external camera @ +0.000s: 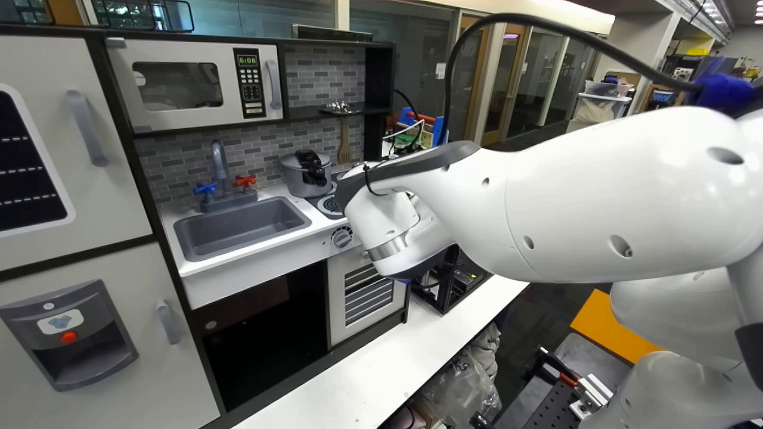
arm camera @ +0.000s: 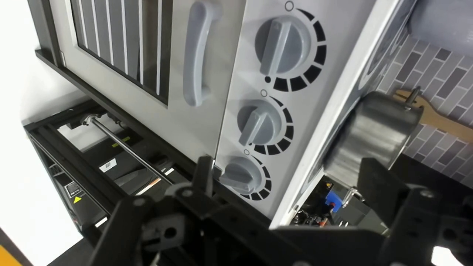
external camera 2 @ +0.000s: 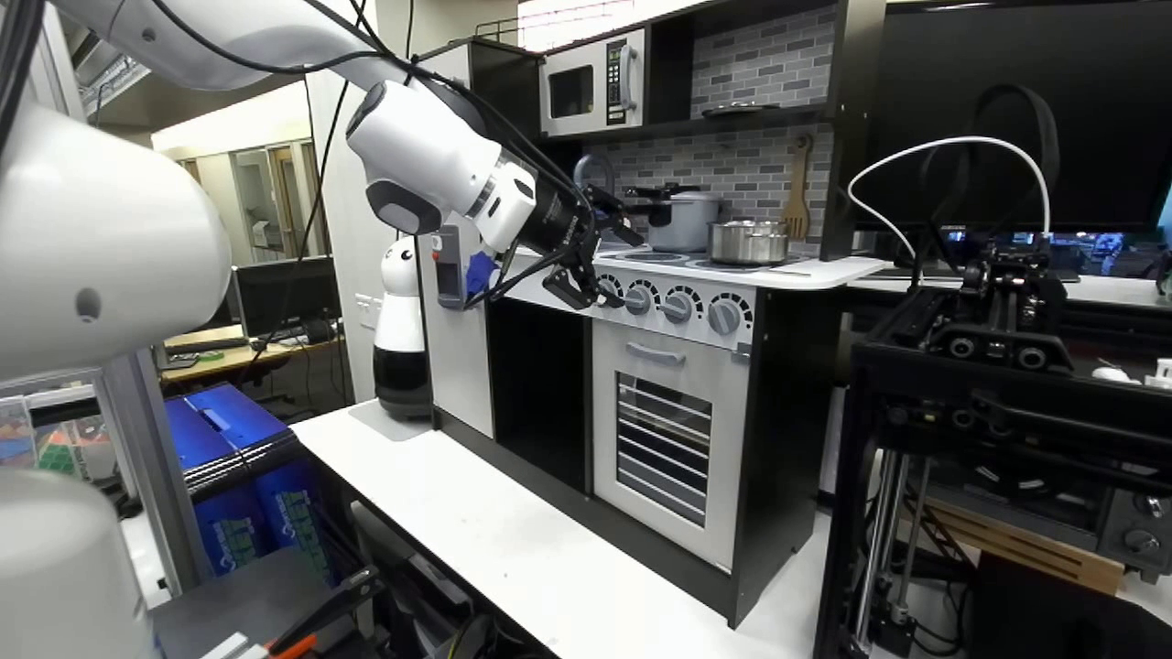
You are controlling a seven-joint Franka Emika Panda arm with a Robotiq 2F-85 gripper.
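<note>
My gripper stands open, with nothing between its spread fingers. In exterior view 2, the gripper (external camera 2: 617, 265) is at the front of the toy stove, near the row of grey knobs (external camera 2: 676, 307). The wrist view looks onto the control panel, where a large knob (arm camera: 283, 44), a middle knob (arm camera: 261, 124) and a lower knob (arm camera: 244, 176) show. A grey oven handle (arm camera: 197, 53) runs beside them on the closed oven door (external camera 2: 659, 439). From exterior view 1 the fingers are hidden behind the arm.
On the stovetop are a steel pot (external camera 2: 749, 243) and a grey lidded pot (external camera 2: 683, 221). A wooden spatula (external camera 2: 798, 192) hangs on the tiled wall. The sink (external camera: 241, 227) looks empty. A black frame machine (external camera 2: 989, 384) stands beyond the stove's right side. The white bench (external camera 2: 472, 505) has free room.
</note>
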